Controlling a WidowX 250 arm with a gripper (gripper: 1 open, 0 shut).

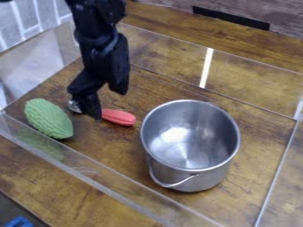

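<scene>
The black gripper (102,93) hangs open in the upper left, its fingers above a spoon with a red handle (117,116) that lies on the wooden surface. Part of the spoon's metal end is hidden behind a finger. Left of the spoon lies a green textured bitter-melon-like vegetable (48,120). A steel pot (190,160) with a wire handle stands to the right.
A clear acrylic barrier rings the wooden work area (236,84). The back right of the surface is free apart from a white strip. A blue object (17,220) shows at the bottom left corner.
</scene>
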